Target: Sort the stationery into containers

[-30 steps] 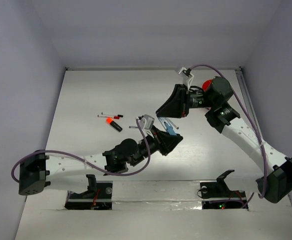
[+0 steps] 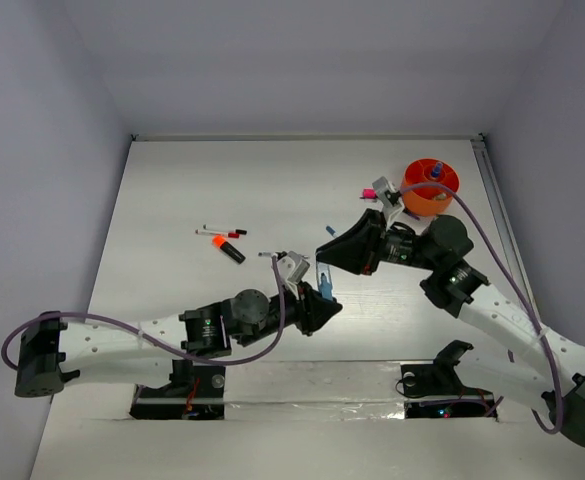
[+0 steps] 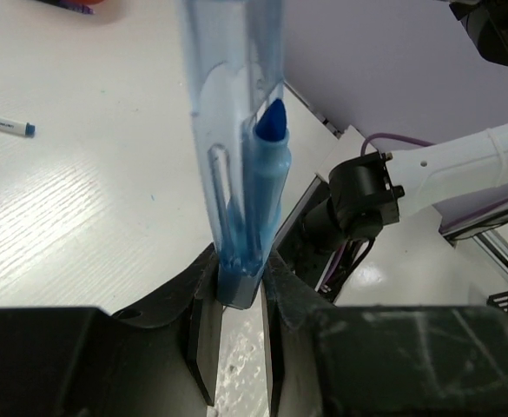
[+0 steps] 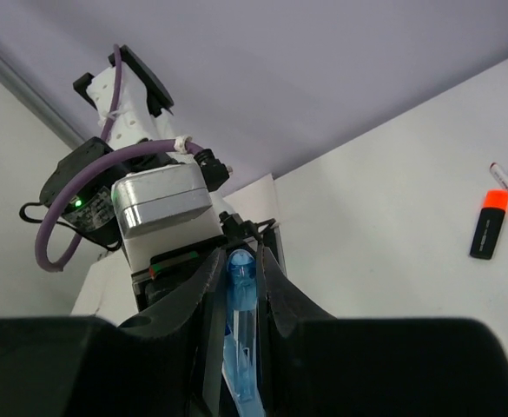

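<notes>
A light-blue marker with its translucent blue cap partly over its tip stands upright between my grippers. My left gripper is shut on its bottom end. My right gripper is at its top, fingers round the blue piece; whether they grip it is unclear. Red and white markers (image 2: 222, 232), an orange-capped black highlighter (image 2: 228, 249) and a blue-capped pen (image 3: 6, 124) lie on the table. A round orange organizer (image 2: 429, 205) at the back right holds some items.
A pink item (image 2: 368, 194) lies left of the organizer. The back left of the white table (image 2: 172, 180) is clear. Both arms occupy the front and right of the workspace.
Both grippers have moved down with the light-blue marker, which has turned from slanted to more upright. The right gripper has moved slightly down, uncovering more of the orange organizer.
</notes>
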